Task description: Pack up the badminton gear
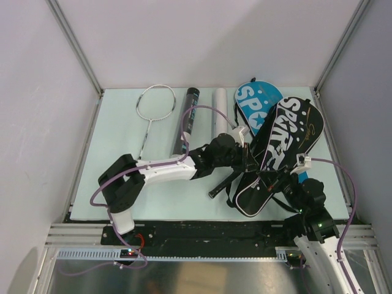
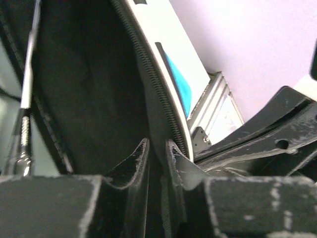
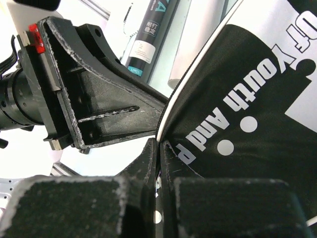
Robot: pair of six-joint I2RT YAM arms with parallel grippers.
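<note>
A black-and-white racket bag (image 1: 288,131) lies at the right, its opening facing left. My right gripper is shut on the bag's white-trimmed edge, pulling it up. At the opening hangs my left gripper (image 1: 252,166); in the left wrist view its fingertips stand slightly apart over dark lining, and whether cloth lies between them is unclear. A racket handle (image 1: 224,185) sticks out past the bag's left side, its pale shaft (image 2: 27,84) running along the bag; the head is hidden. Another white racket (image 1: 149,116) rests at the far left.
Between bag and white racket lie a black tube (image 1: 187,116) and a white tube (image 1: 220,110). A blue bag (image 1: 257,98) lies partly under the black one. The table's front left and front middle are clear.
</note>
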